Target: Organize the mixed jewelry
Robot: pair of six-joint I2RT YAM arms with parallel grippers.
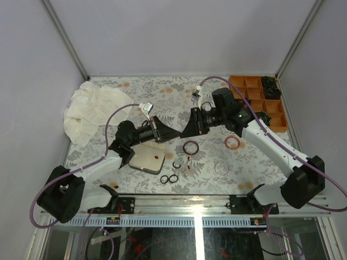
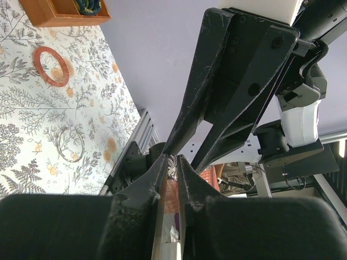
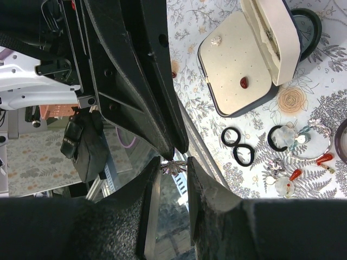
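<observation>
Above the cloth, my left gripper [image 1: 178,134] and right gripper [image 1: 182,135] meet tip to tip. A small silvery ornament [image 3: 174,168] shows between the right fingertips, which are shut on it. Nearly together, the left fingertips touch or almost touch it; whether they pinch a thin part of it is unclear. Below lies a white jewelry box [image 3: 225,62] with its lid raised, a red piece [image 3: 244,82] and a pale flower-like piece [image 3: 216,40] on it. Dark hair ties [image 3: 244,155], a brown bangle [image 1: 184,147], an orange bangle [image 2: 38,61] and red-drop earrings [image 3: 295,174] lie around.
At the back right stands an orange-brown compartment tray [image 1: 253,81] holding dark items. A crumpled white cloth [image 1: 89,111] covers the back left. Near the front right lies a thin silvery loop [image 2: 58,145]; the patterned tablecloth is mostly bare around it.
</observation>
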